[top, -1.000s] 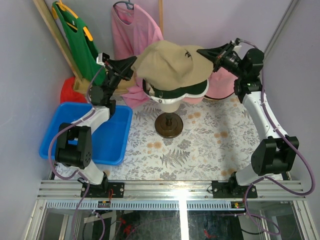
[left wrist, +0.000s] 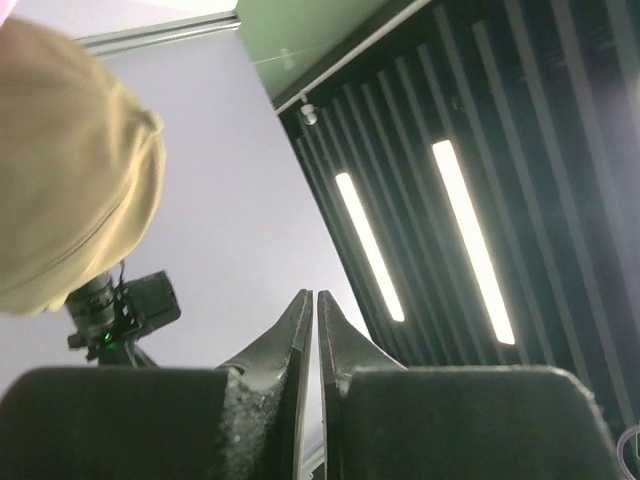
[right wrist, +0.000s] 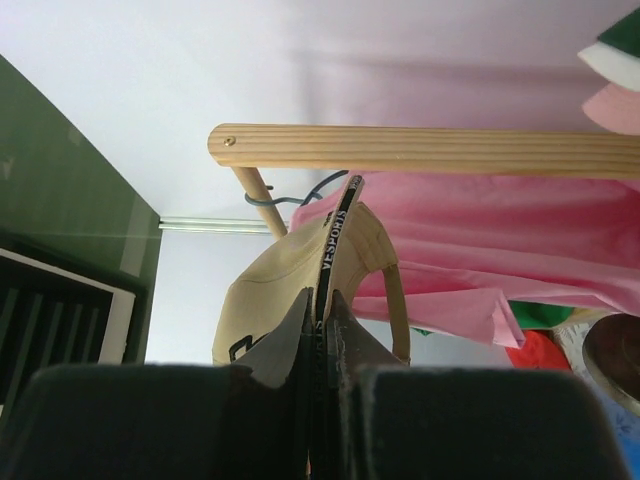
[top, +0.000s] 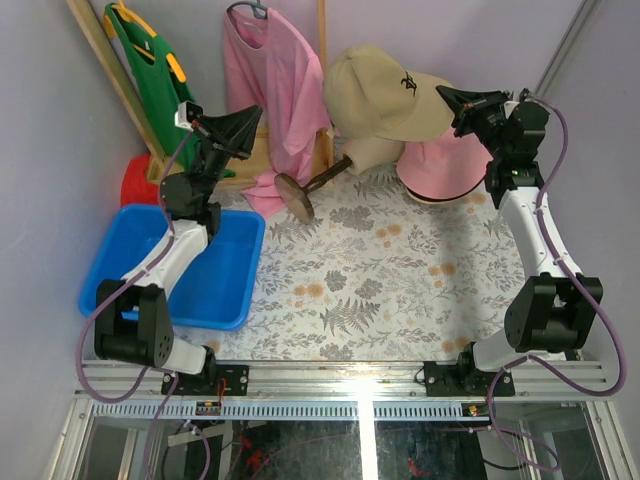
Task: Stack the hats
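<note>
The tan cap (top: 378, 95) with a dark emblem hangs above the back of the table. My right gripper (top: 443, 92) is shut on its brim; in the right wrist view the brim edge (right wrist: 335, 235) stands between the fingers. Below it the hat stand leans over steeply, its round base (top: 295, 200) lifted toward the left and its cream head (top: 375, 153) partly under the cap. Green, white and pink brims (right wrist: 618, 72) show at the right wrist view's upper right edge. My left gripper (top: 254, 118), left of the cap and apart from it, is shut with nothing between its fingers.
A pink hat (top: 445, 165) rests at the back right. Behind stand wooden racks with a pink shirt (top: 275, 90) and a green garment (top: 150, 80). A blue tray (top: 245, 290) and a red item (top: 140, 182) are at the left. Front middle table is clear.
The stand was upright; now it leans, its base swung left. The cap shifted right. My left gripper drew away left.
</note>
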